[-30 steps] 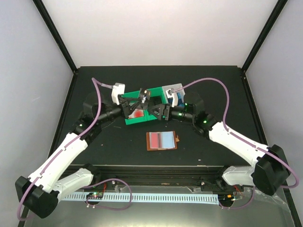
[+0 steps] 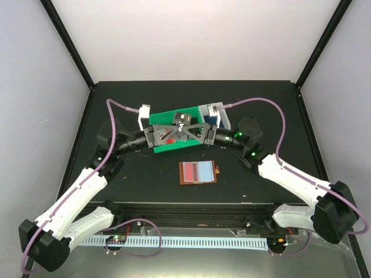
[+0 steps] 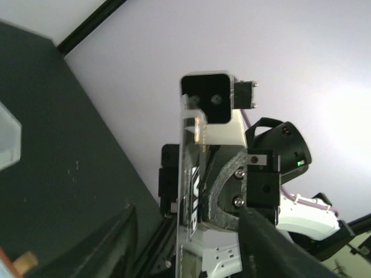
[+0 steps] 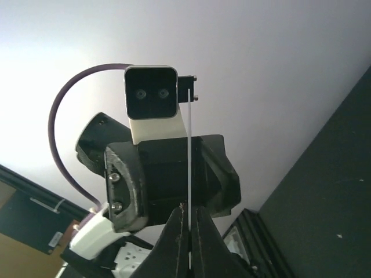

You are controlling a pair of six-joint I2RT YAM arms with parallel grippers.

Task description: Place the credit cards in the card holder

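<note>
A dark VIP card (image 2: 181, 119) is held upright above the green box, between the two arms. My right gripper is shut on it; the right wrist view shows the card edge-on, rising from the closed fingers. In the left wrist view, my left gripper stands open, its blurred fingers on either side of the card with gaps visible. The brown card holder (image 2: 181, 173) lies spread flat on the table, nearer the front, showing a reddish left side and a light blue right side.
Under the grippers sits the green box (image 2: 168, 147), with red-and-white cards in its left part. A pale box (image 2: 226, 123) adjoins it on the right, partly hidden by the right arm. Black table (image 2: 255, 185) is bare around the holder.
The card has shifted slightly right.
</note>
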